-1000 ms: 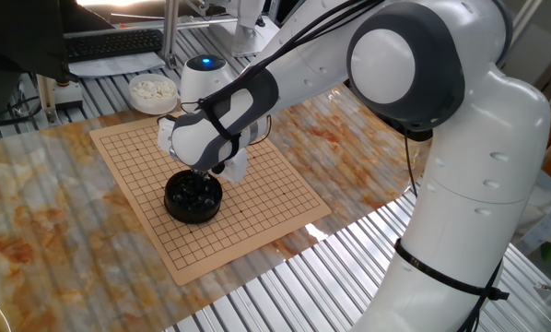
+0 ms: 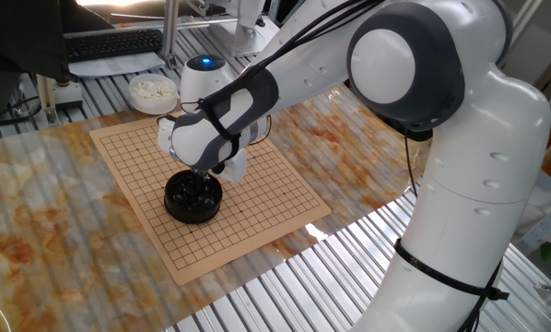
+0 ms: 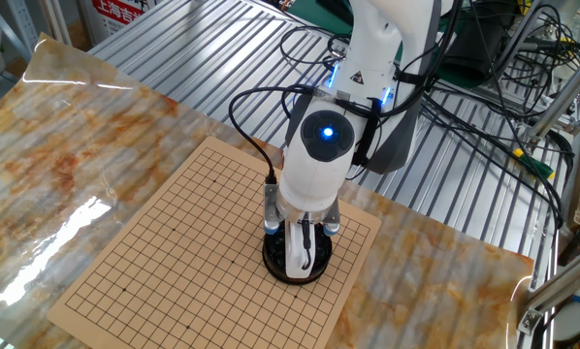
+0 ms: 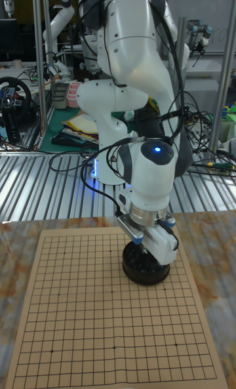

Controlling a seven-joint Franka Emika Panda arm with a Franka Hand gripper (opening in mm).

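A round black bowl of dark stones rests on the gridded wooden board. My gripper points down at the bowl's rear rim in exterior view 1, its tips lost against the dark contents. Seen from exterior view 2, the white hand covers much of the bowl, and the fingertips are hidden beneath it. In exterior view 3 the hand stands over the bowl as well. Whether the fingers are apart or closed, or hold a stone, does not show.
A white bowl of pale stones stands beyond the board's far edge. Behind it lie a keyboard and a metal post. Most of the board's grid is bare, and the marbled mat around it is clear.
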